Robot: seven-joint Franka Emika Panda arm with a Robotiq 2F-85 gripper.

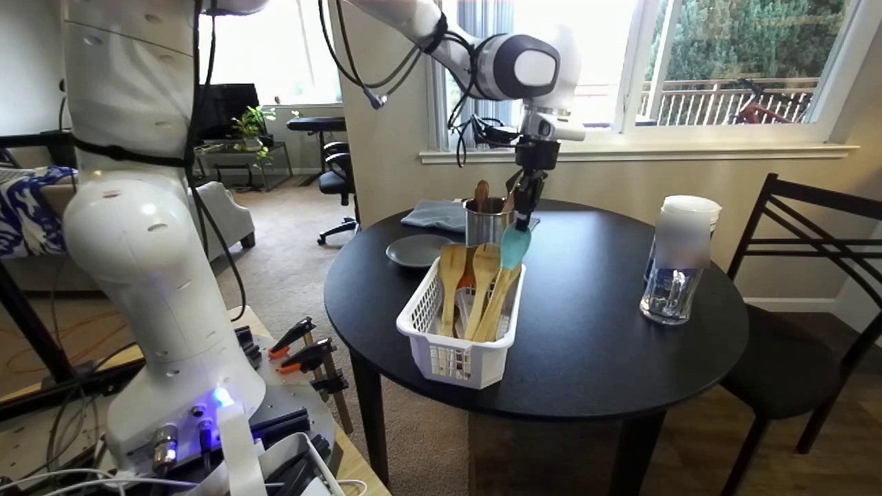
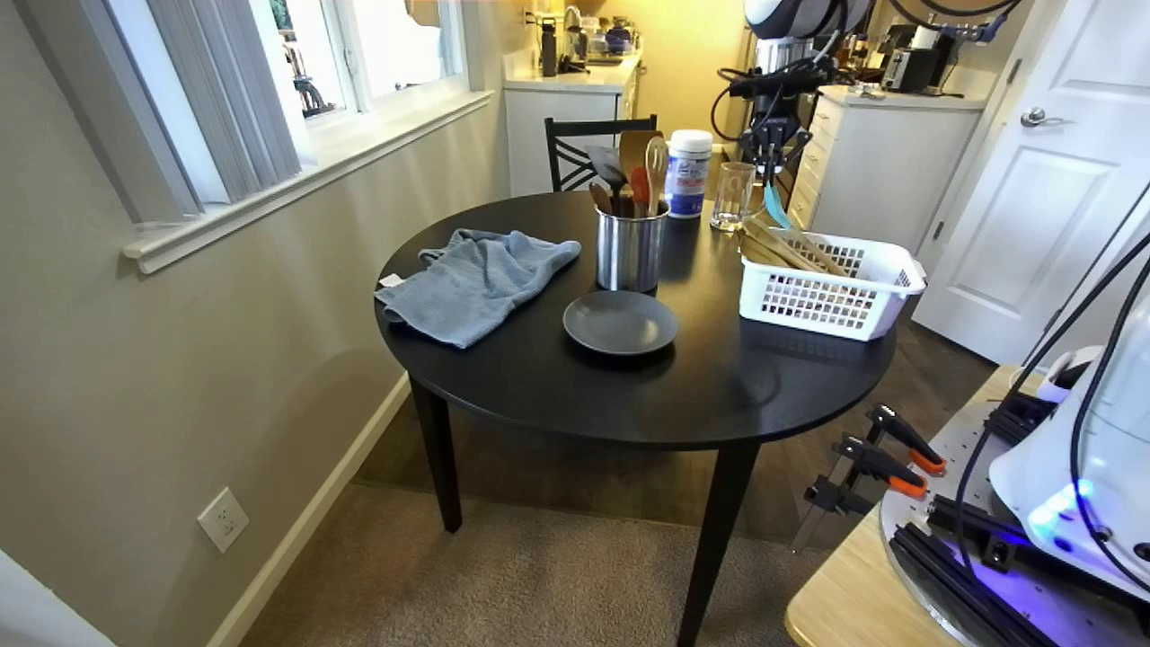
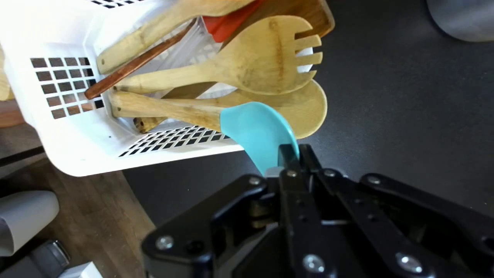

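A teal-headed spoon with a wooden handle (image 3: pixel 259 129) leans out of the white basket (image 3: pixel 92 153), its handle end low among the other utensils. My gripper is shut on the edge of its teal head. In the first exterior view the gripper (image 1: pixel 522 224) stands just beyond the basket's far end, over the raised teal head (image 1: pixel 514 245). Several wooden utensils, among them a slotted fork-spoon (image 3: pixel 268 55), lie in the basket beside it. A red utensil head (image 3: pixel 227 23) shows between them.
Behind the basket stands a steel canister (image 2: pixel 628 253) full of utensils. A grey plate (image 2: pixel 621 323) and a blue cloth (image 2: pixel 474 282) lie near it. A glass (image 1: pixel 671 285) and a white-lidded tub (image 2: pixel 687 172) stand apart; the table's right-hand part is mostly clear.
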